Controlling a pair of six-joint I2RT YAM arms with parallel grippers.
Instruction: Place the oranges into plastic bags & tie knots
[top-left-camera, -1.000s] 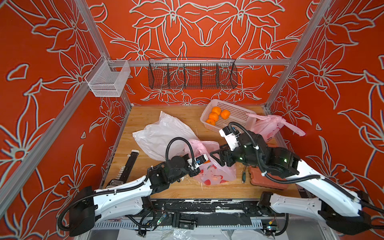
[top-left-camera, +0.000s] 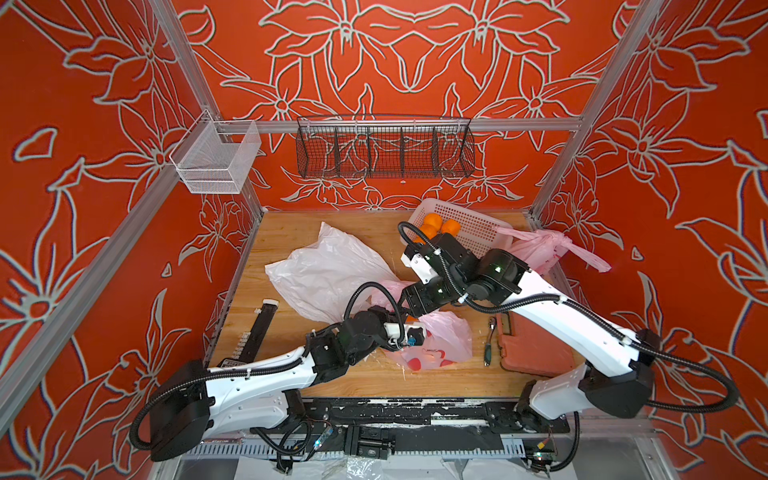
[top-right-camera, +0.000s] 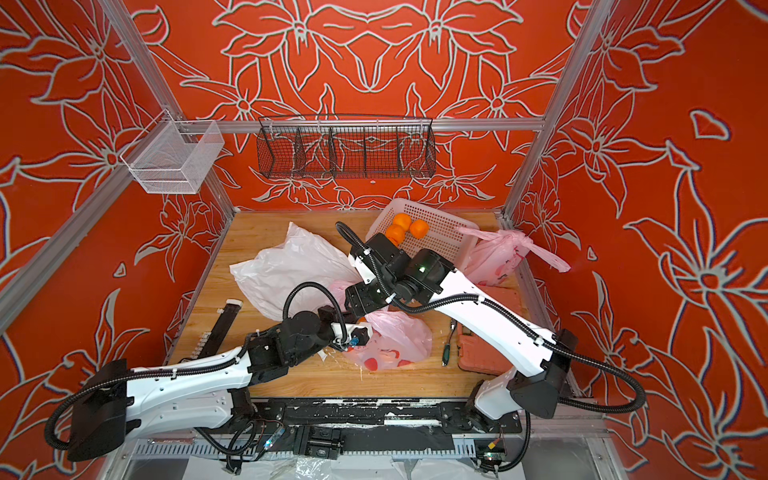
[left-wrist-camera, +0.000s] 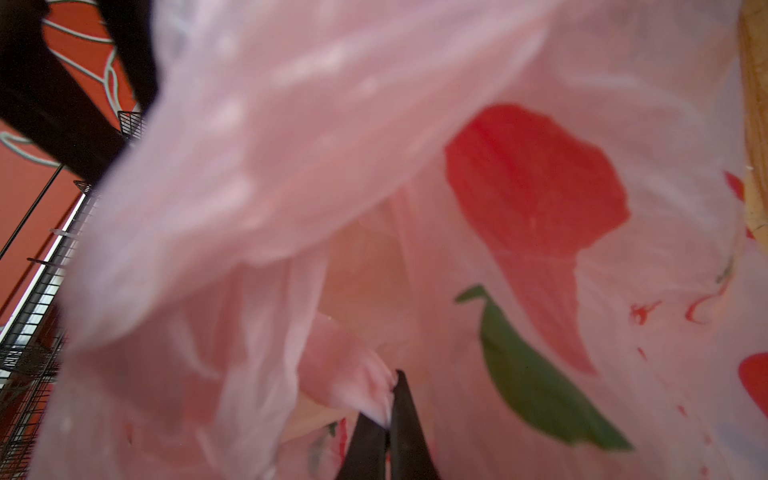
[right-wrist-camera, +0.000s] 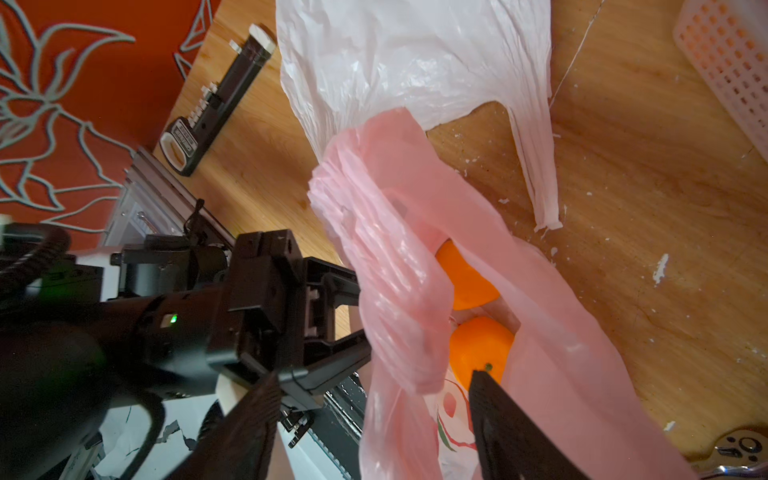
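Note:
A pink bag with red and green print (right-wrist-camera: 560, 344) lies gathered at the front middle of the table, two oranges (right-wrist-camera: 482, 349) showing through its opening. In the left wrist view, a twisted strand of pink plastic runs to the tips of my left gripper, which is shut on it. My right gripper stands open above the bag, with a bunched pink fold between its spread fingers. Both grippers are close together in the top views, and the right hand partly covers the bag.
A white bag (top-left-camera: 328, 268) lies flat at left. Behind stands a pink basket (top-right-camera: 449, 232) with several oranges. At right are a pink bag with upright handles (top-left-camera: 548, 248), a green-handled ratchet wrench (top-left-camera: 488, 344) and an orange-brown case (top-left-camera: 532, 344); a black bar (top-left-camera: 257, 332) lies far left.
My right arm has swung left and inward, its gripper now over the bag beside the left hand. The left gripper has shifted slightly right and lower.

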